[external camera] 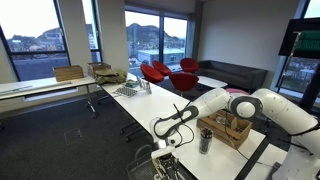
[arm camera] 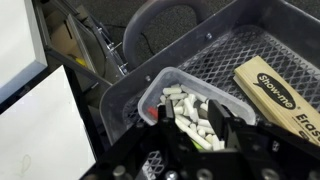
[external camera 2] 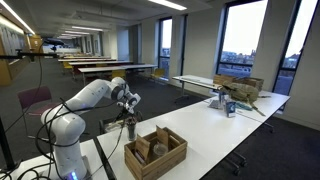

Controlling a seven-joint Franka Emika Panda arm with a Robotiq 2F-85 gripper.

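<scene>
A clear plastic tub (arm camera: 175, 78) full of short white chalk-like pieces (arm camera: 192, 118) sits inside a dark mesh basket (arm camera: 215, 65). Something red and a bit of green show among the pieces. In the wrist view my gripper hangs over the tub, its two fingers apart, with white pieces visible in the gap. Whether the fingertips touch any piece cannot be told. A wooden-looking eraser (arm camera: 280, 92) marked "Show-me" lies in the basket to the right of the tub. From the first exterior view, the gripper (external camera: 165, 160) points down at the basket beside the white table.
A wooden box (external camera 2: 172, 155) with items in it stands on the white table (external camera 2: 225, 122), near a dark cylinder (external camera: 205, 141). More boxes and bags (external camera 2: 237, 90) lie at the table's far end. The basket's raised walls surround the tub.
</scene>
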